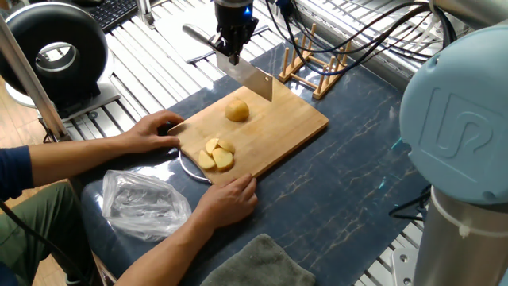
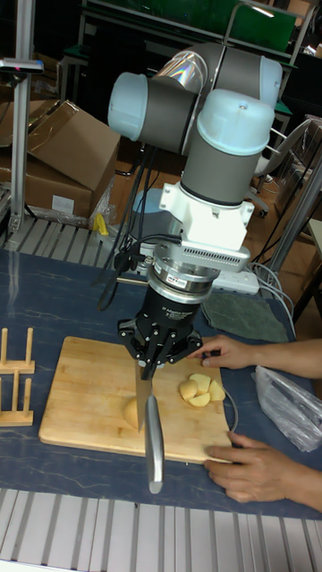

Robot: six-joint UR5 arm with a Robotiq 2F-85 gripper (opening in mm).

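My gripper is shut on a broad-bladed kitchen knife, held above the far side of the board. Its steel handle sticks out past the fingers. On the wooden cutting board sits a larger potato piece, below and apart from the blade in exterior view 1. In exterior view 3 the blade partly hides this piece. Several cut potato pieces lie in a cluster near the board's handle end.
A person's hands, one at the far corner and one at the near corner, rest at the board's edge. A plastic bag, a grey cloth and a wooden rack surround it. Dark tabletop right of the board is clear.
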